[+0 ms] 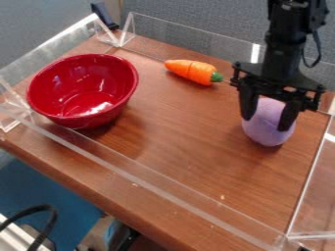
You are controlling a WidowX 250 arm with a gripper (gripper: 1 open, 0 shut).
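Note:
My black gripper [277, 98] hangs at the right, lowered over a purple ball [267, 129], its fingers on either side of the ball's top. Whether the fingers touch it, and how far they stand apart, is hard to tell. An orange toy carrot [193, 71] with a green top lies at the back middle. A large red bowl [81, 115] sits on the left.
The wooden table [157, 167] is clear in the middle and front. Transparent walls edge it, with a grey padded wall behind. A dark cable and hardware show at the lower left, off the table.

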